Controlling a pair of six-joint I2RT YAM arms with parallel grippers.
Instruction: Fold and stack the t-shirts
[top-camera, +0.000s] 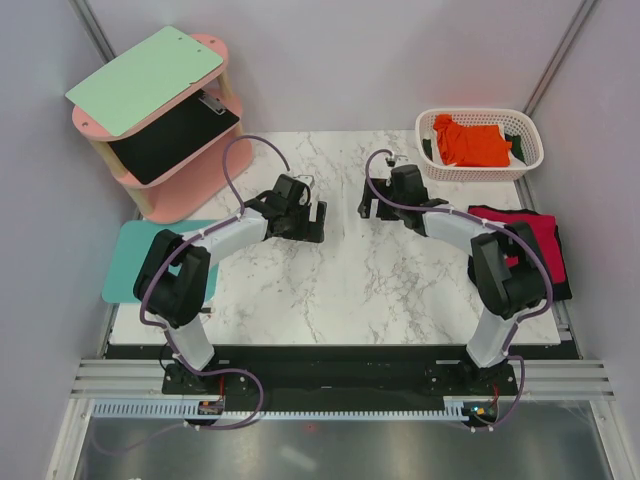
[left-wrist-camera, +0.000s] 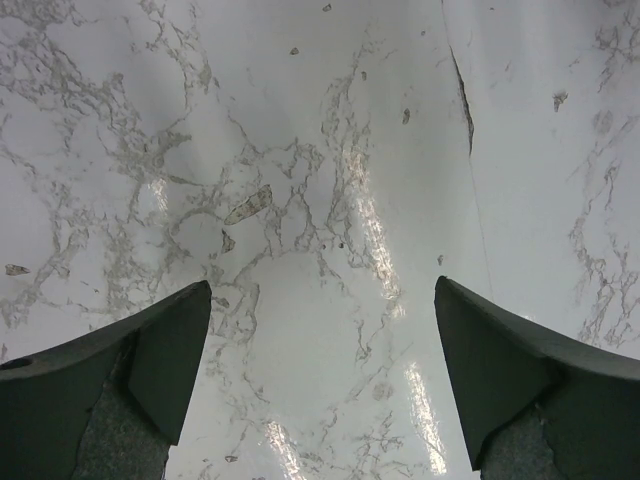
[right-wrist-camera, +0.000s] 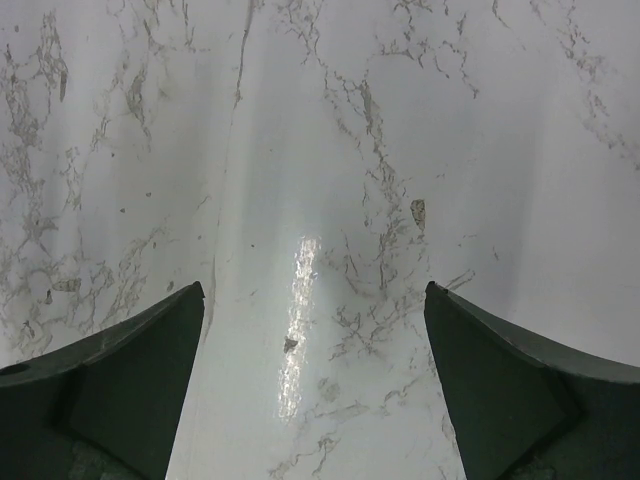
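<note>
In the top view, a white basket (top-camera: 532, 165) at the back right holds crumpled cloth, bright orange cloth (top-camera: 470, 143) on top and some dark green at the sides. Red and black cloth (top-camera: 545, 232) lies flat at the table's right edge, partly hidden by the right arm. My left gripper (top-camera: 317, 222) is open over bare marble left of centre. My right gripper (top-camera: 368, 199) stands open a little right of it, with empty space between its fingers. Both wrist views show only wide-apart fingers (left-wrist-camera: 150, 370) and bare tabletop.
A pink shelf (top-camera: 185, 185) with a pale green top stands at the back left, a black panel inside it. Beside the left arm lies a teal board or mat (top-camera: 128, 265). The marble table (top-camera: 330, 300) is clear across the middle and front.
</note>
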